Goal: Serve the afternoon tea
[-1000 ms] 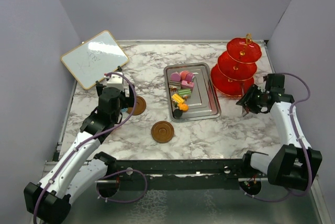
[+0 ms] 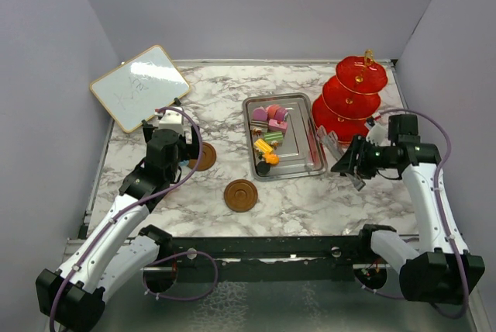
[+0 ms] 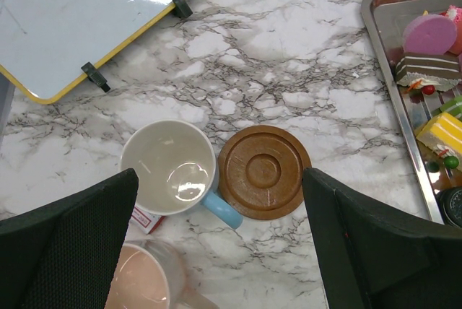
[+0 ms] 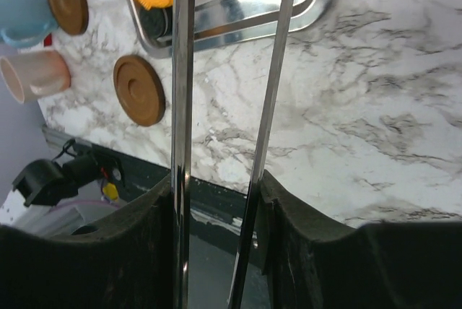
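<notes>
In the right wrist view a pair of metal tongs (image 4: 182, 85) runs lengthwise from my right gripper, which is shut on it. From above, the tongs (image 2: 331, 143) slant by the right edge of a metal tray (image 2: 310, 172), their tips apart and empty. Small cakes (image 2: 273, 138) of several colours fill the tray's left half. A red three-tier stand (image 2: 350, 101) stands behind, its tiers bare. My left gripper is open above a blue-handled cup (image 3: 170, 164) and a pinkish cup (image 3: 137, 280), holding neither.
Two brown coasters lie left of the tray: one coaster (image 3: 264, 172) beside the blue-handled cup, another coaster (image 2: 241, 195) nearer the front edge. A whiteboard (image 2: 139, 88) occupies the back left. Bare marble (image 2: 310, 212) lies in front of the tray.
My right gripper has come left and slightly forward from the stand, and the tongs now lean toward the tray, showing more of their length. The left arm and the cakes are unmoved.
</notes>
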